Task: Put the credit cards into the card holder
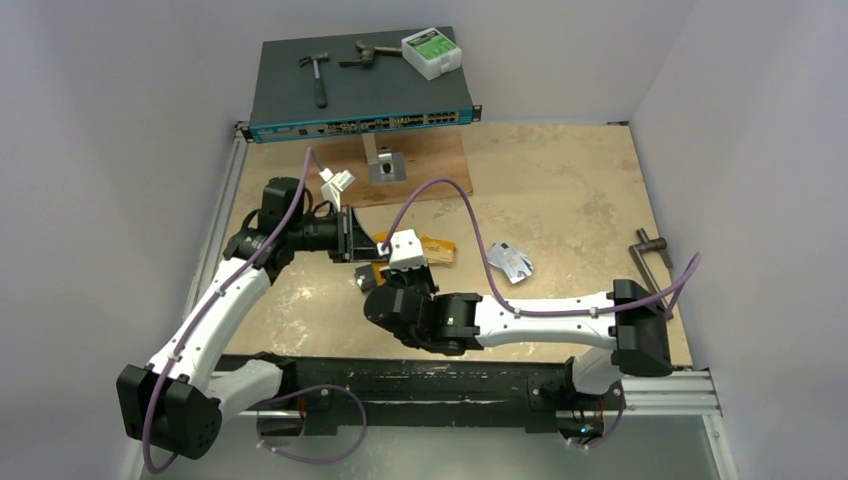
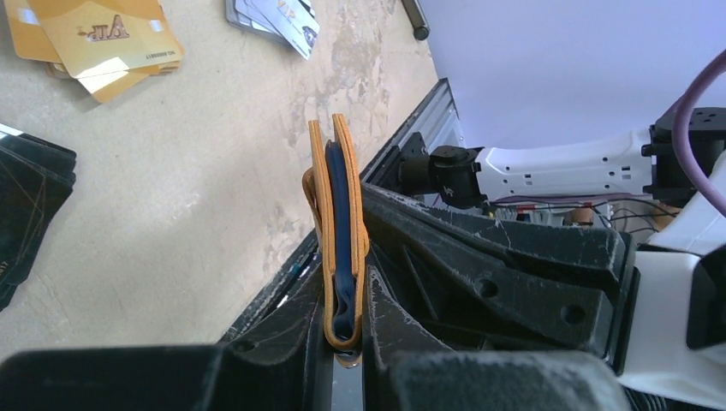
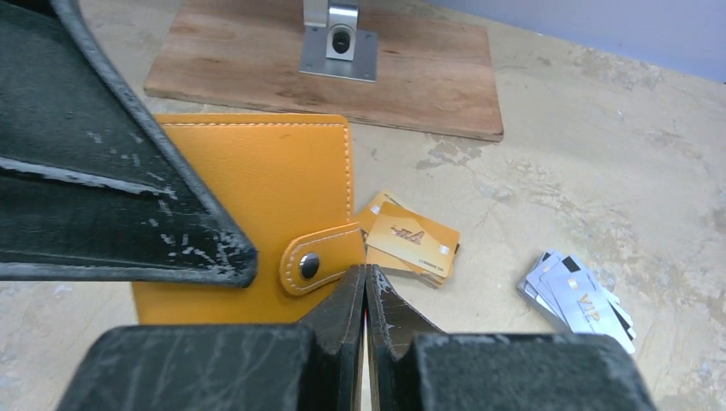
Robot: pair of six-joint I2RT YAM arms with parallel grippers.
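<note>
My left gripper is shut on the orange card holder (image 2: 324,205). Edge-on in the left wrist view, its two covers part at the top, with dark blue lining between. In the right wrist view, the snap strap (image 3: 324,259) lies across the holder's face and right edge. At the strap's free side my right gripper is shut, its fingertips together with nothing between them. Whether they touch the strap, I cannot tell. On the table lie gold cards (image 3: 415,240), silver cards (image 3: 578,295) and black cards (image 2: 30,201).
A wooden board with a metal bracket (image 1: 388,168) lies behind the cards. Beyond it stands a rack unit (image 1: 350,85) bearing hammers and a white box (image 1: 432,53). Dark tools (image 1: 652,260) rest at the right. The table's right side is mostly clear.
</note>
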